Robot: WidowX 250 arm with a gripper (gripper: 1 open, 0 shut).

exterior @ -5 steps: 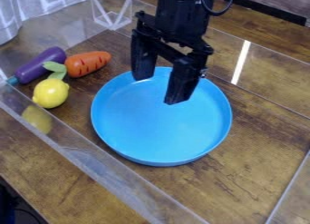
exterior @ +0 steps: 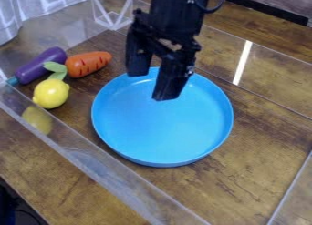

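My dark gripper [exterior: 159, 65] hangs open over the back part of a round blue plate [exterior: 159, 128], with nothing visible between its fingers. To the plate's left lie a yellow lemon-like item [exterior: 50, 93] with a green leaf, an orange carrot [exterior: 87, 64] and a purple eggplant-like item [exterior: 35, 70].
The wooden table [exterior: 256, 174] is clear to the right and front of the plate. A clear plastic edge runs diagonally across the lower left, and a white strip [exterior: 242, 63] lies at the back right.
The gripper has risen slightly toward the back and shifted a little left over the plate. The plate and toy items have not moved.
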